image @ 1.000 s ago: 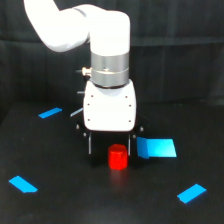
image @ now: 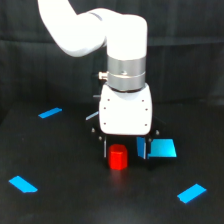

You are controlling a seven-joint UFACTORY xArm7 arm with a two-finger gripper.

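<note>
A small red block (image: 118, 157) sits on the dark table, near the middle of the view. My gripper (image: 125, 156) hangs from the white arm just above and around it, pointing down. Its thin dark fingers stand well apart, so the fingers are open. Across the view, the red block lies between the two fingers, nearer the left one. Whether the fingers are level with it in depth is hard to tell, and no contact shows.
A bright blue square (image: 162, 148) lies to the right of the block, partly behind the right finger. Blue strips mark the table at the far left (image: 50, 113), near left (image: 22, 184) and near right (image: 191, 193). The surrounding dark table is clear.
The arm and gripper have shifted right, bringing the red block from near the right finger to between both, closer to the left. The block has stayed put.
</note>
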